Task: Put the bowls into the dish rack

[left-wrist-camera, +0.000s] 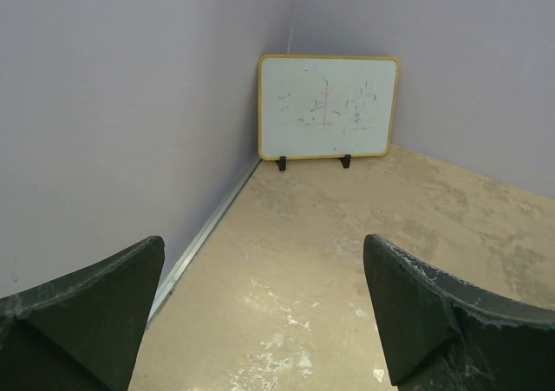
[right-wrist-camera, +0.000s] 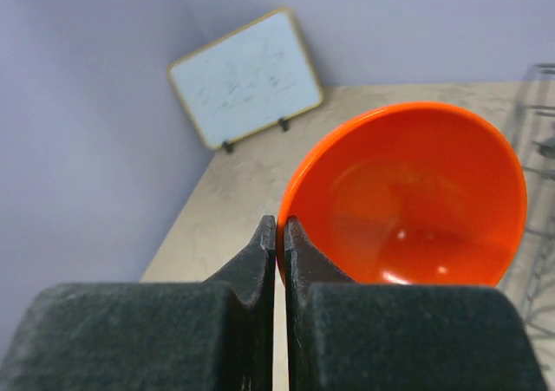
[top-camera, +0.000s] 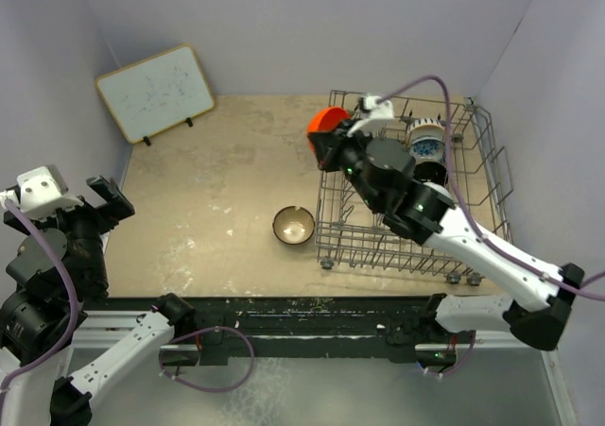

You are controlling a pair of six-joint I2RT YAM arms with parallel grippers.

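Observation:
An orange bowl [right-wrist-camera: 408,196] hangs from my right gripper, whose fingers are shut on its rim. In the top view that bowl [top-camera: 328,120] shows above the left edge of the dish rack [top-camera: 331,247], partly hidden by the arm. A brown bowl [top-camera: 294,225] lies on the counter just left of the rack. Inside the rack stand a striped bowl [top-camera: 426,124], a blue-patterned bowl [top-camera: 427,149] and a black bowl [top-camera: 432,173]; the right arm covers what lies nearer. Off to the far left, my left gripper is open and empty.
A whiteboard [top-camera: 158,93] leans at the back left of the counter [top-camera: 203,199]. Bare counter stretches between it and the rack. Wire tines fill the rack, and walls close in the back and sides.

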